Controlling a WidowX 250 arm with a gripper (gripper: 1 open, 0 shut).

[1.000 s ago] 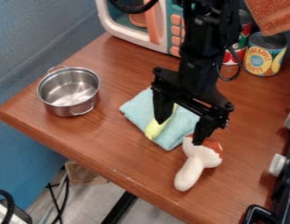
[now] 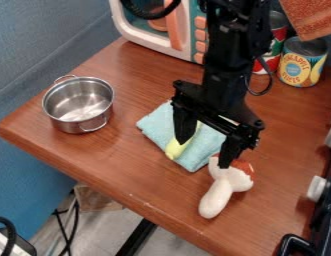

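My black gripper (image 2: 205, 147) hangs over a folded light-blue cloth (image 2: 158, 124), its two fingers spread apart, one low over a yellow object (image 2: 175, 150) on the cloth, the other near the top of a white plush toy (image 2: 215, 197) with a red patch. The space between the fingers looks empty. Whether the fingertips touch the cloth or the toy I cannot tell.
A steel pot (image 2: 78, 106) sits at the left of the wooden table (image 2: 101, 165). A toy microwave (image 2: 168, 30) and cans (image 2: 303, 63) stand at the back. A black appliance (image 2: 315, 210) lines the right edge.
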